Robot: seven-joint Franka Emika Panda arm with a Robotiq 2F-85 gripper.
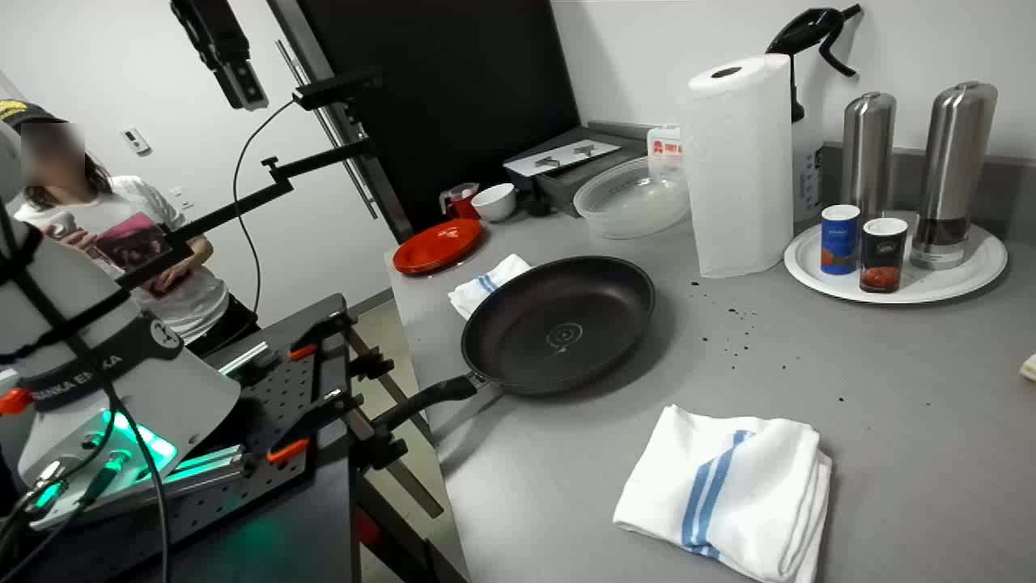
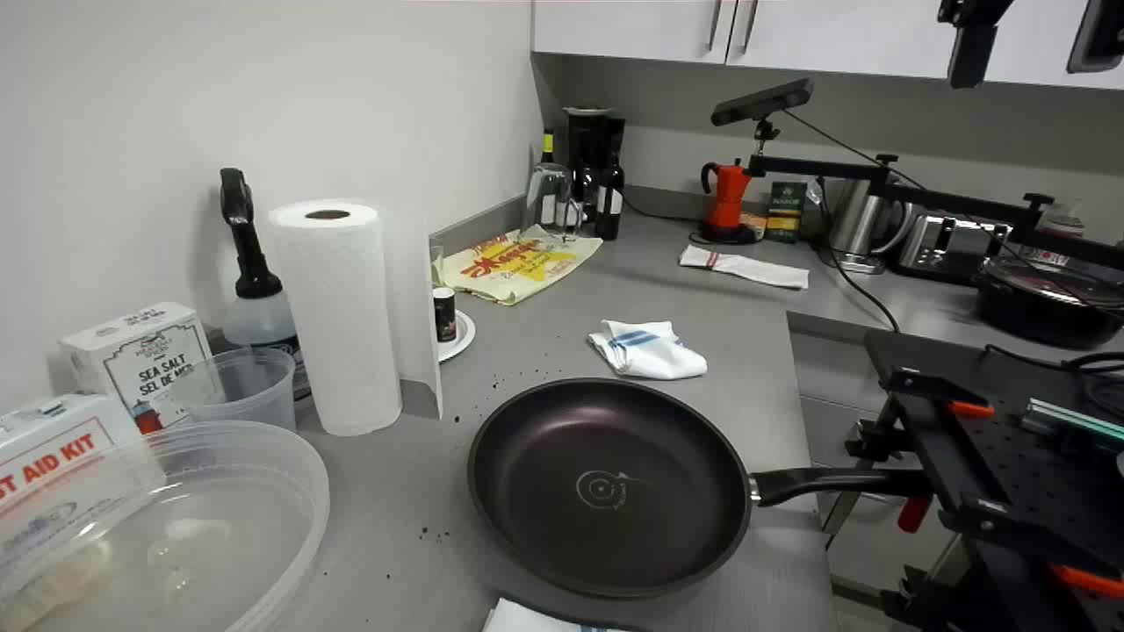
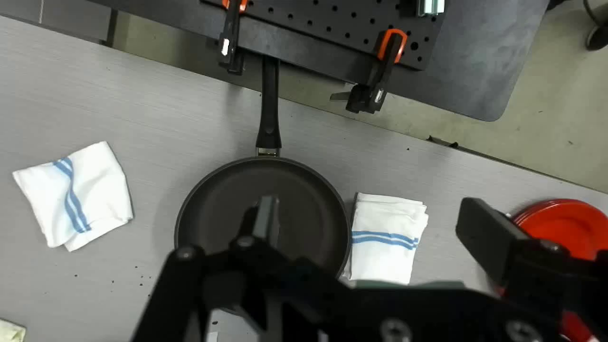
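Note:
My gripper hangs high above the counter with its fingers spread wide apart and nothing between them. Exterior view 2 catches both fingers at the top right edge, a broad gap separating them. A black frying pan [image 1: 563,325] rests on the grey counter, empty, its handle [image 3: 269,108] reaching out over the counter's edge. One folded white towel with blue stripes [image 1: 723,491] lies on one side of the pan. Another blue-striped towel [image 3: 387,236] lies close against the pan's other side. In the wrist view the gripper's body covers part of the pan.
Red plates [image 1: 439,244], a clear plastic tub [image 1: 631,199] and a paper towel roll [image 1: 743,165] stand around the pan. Shakers and two steel mills share a white plate [image 1: 898,287]. Dark crumbs [image 1: 743,325] are scattered nearby. A person [image 1: 136,223] is behind the arm's base.

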